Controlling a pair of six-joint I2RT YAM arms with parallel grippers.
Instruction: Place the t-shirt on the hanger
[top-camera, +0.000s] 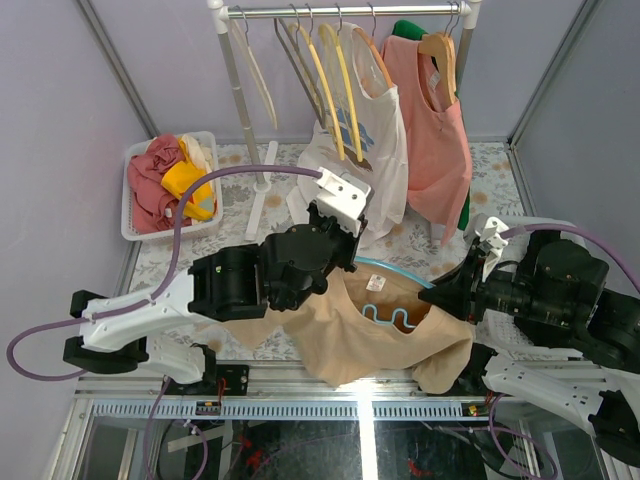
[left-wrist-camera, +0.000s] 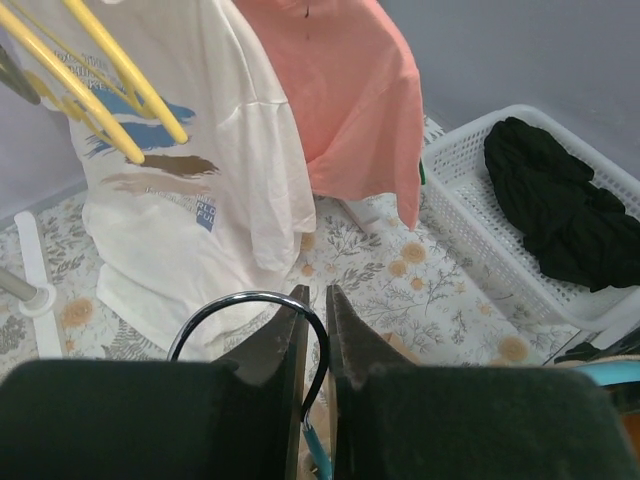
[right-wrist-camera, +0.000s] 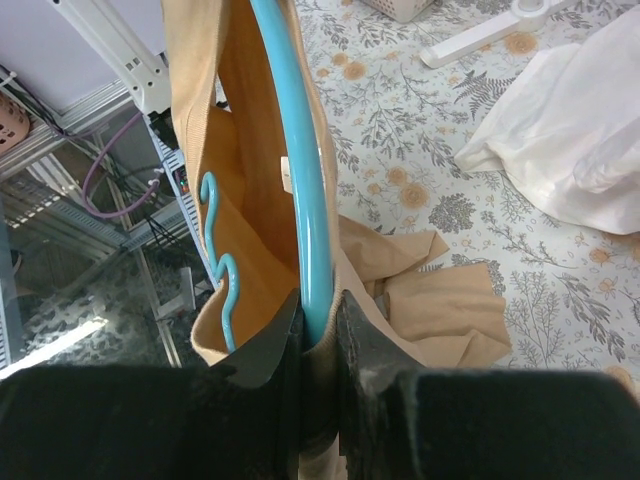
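Note:
The tan T-shirt (top-camera: 370, 340) hangs draped between my arms, with the light blue hanger (top-camera: 390, 268) inside its neckline. My right gripper is closed round the hanger's bar (right-wrist-camera: 298, 160) together with the shirt's fabric. My left gripper is at the hanger's other end, beside its metal hook (left-wrist-camera: 250, 298); its fingers stand close together with some tan fabric showing behind them, and what exactly is between them is unclear.
A rail (top-camera: 280, 12) at the back holds several hangers, a white shirt (top-camera: 350, 190) and a pink top (top-camera: 430, 150). A basket of clothes (top-camera: 135, 190) stands at left; a white basket (left-wrist-camera: 470, 200) with black cloth is at right.

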